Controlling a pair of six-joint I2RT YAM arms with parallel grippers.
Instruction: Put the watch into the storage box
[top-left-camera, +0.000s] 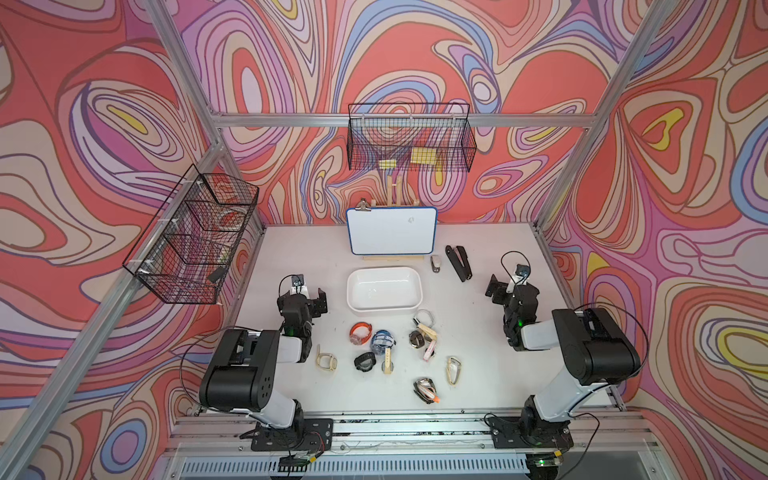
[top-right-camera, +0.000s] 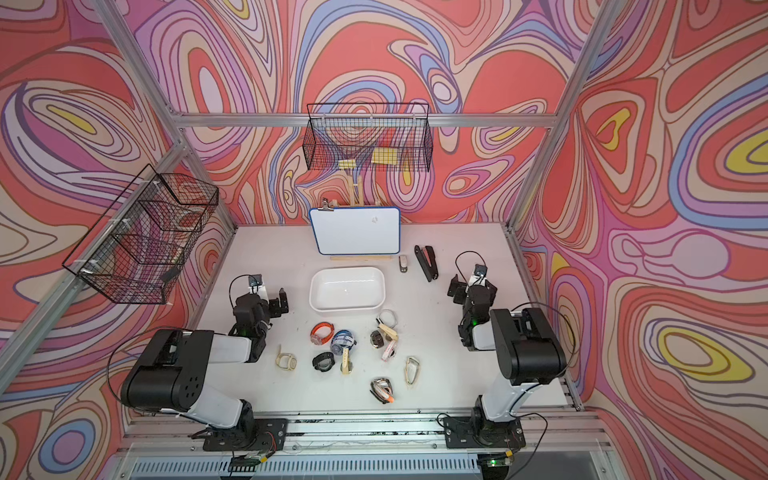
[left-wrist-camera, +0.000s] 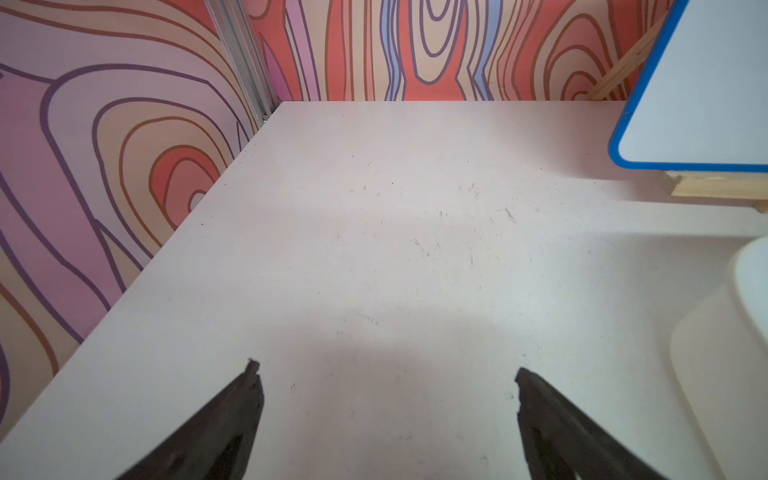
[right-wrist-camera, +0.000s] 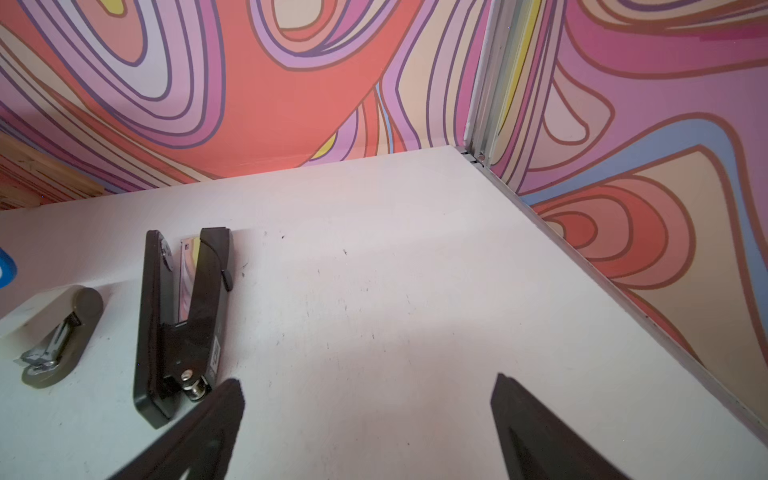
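The white storage box stands empty mid-table; its side wall enters the left wrist view at the right. Several watches lie in front of it: a red one, a blue-and-white one, a black one, a gold one and a silver one among them. My left gripper is open over bare table, left of the box. Far to the right of the box, my right gripper also stands open, nothing between its fingers.
A blue-edged whiteboard leans behind the box. Right of it lie a black stapler and a small grey stapler. Wire baskets hang on the back and left. Table room is clear between the staplers and right arm.
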